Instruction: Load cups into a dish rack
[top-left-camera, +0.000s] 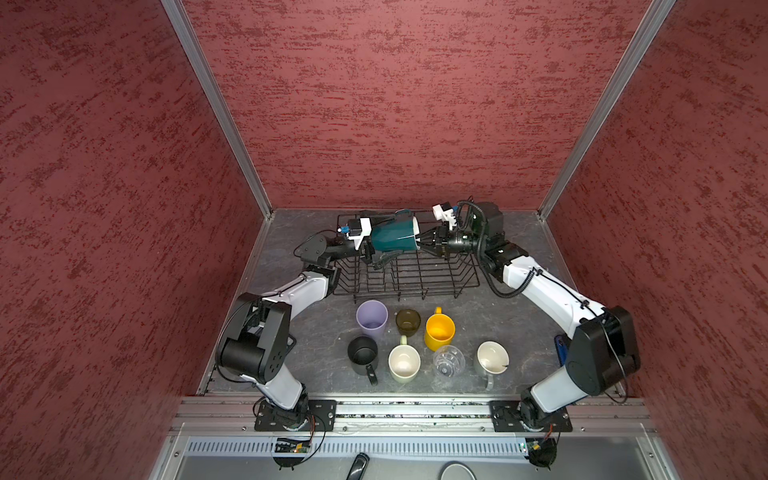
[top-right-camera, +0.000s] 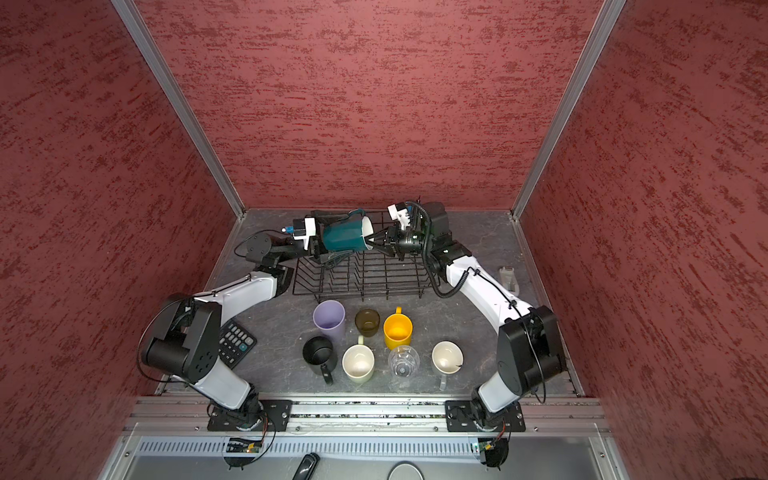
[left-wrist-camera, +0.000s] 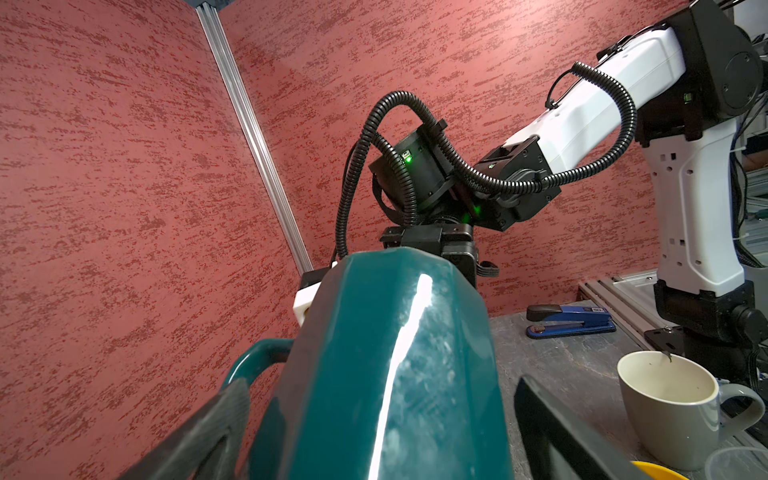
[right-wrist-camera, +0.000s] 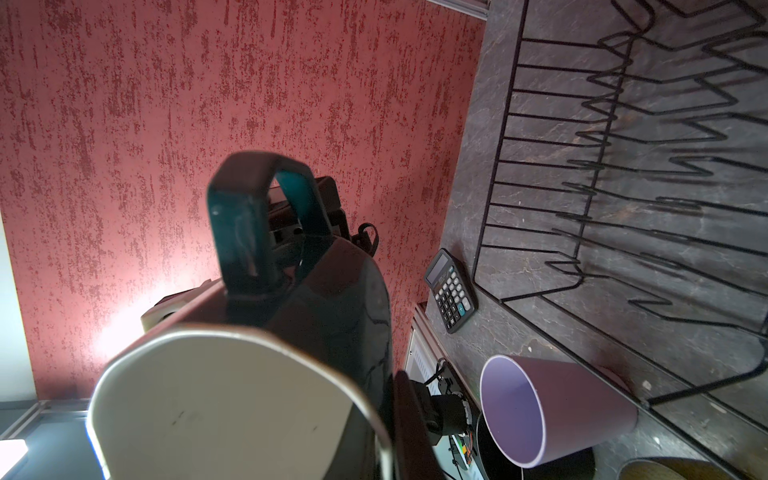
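A teal mug (top-left-camera: 393, 236) with a white inside lies sideways in the air above the black wire dish rack (top-left-camera: 424, 289). Its mouth faces my right gripper (top-left-camera: 424, 239), which is shut on the thin rim; that wall runs between its dark fingers in the right wrist view. Around the mug's base end, my left gripper stands open, a blurred finger (left-wrist-camera: 552, 428) to each side. Whether either finger touches the mug cannot be told. The handle (right-wrist-camera: 254, 216) points toward the back wall. No cup shows in the visible part of the rack.
In front of the rack stand a purple cup (top-left-camera: 372, 317), brown glass (top-left-camera: 408, 321), yellow mug (top-left-camera: 439, 331), black mug (top-left-camera: 363, 352), cream mug (top-left-camera: 404, 364), clear glass (top-left-camera: 449, 361) and white mug (top-left-camera: 492, 357). A calculator (top-right-camera: 237, 344) and stapler (left-wrist-camera: 569, 320) lie at the sides.
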